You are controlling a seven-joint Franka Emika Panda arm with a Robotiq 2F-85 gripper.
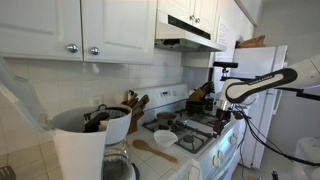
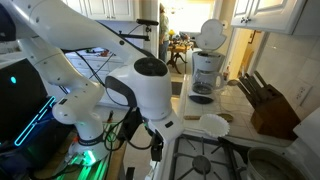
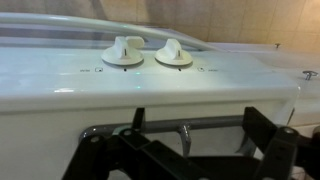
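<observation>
In the wrist view my gripper stands open, its dark fingertips well apart and nothing held between them. Ahead of it is the white stove front, with two white knobs, the left knob (image 3: pixel 123 52) and the right knob (image 3: pixel 173 54), on the panel. A dark horizontal bar (image 3: pixel 100 130) crosses below that panel, behind the fingers; whether they touch it I cannot tell. From the side, the white arm (image 1: pixel 270 82) reaches in from the right, its gripper (image 1: pixel 222 118) low by the stove's front edge. The arm's white housing fills much of exterior view 2.
A white paper coffee filter (image 1: pixel 165 137) and a wooden spoon (image 1: pixel 147 147) rest on the counter left of the stovetop (image 1: pixel 190 138). A knife block (image 2: pixel 270 110) and coffee maker (image 2: pixel 207 75) stand by the wall. Pots occupy the burners, including a large pot (image 2: pixel 272 160). A range hood (image 1: pixel 185 37) hangs above.
</observation>
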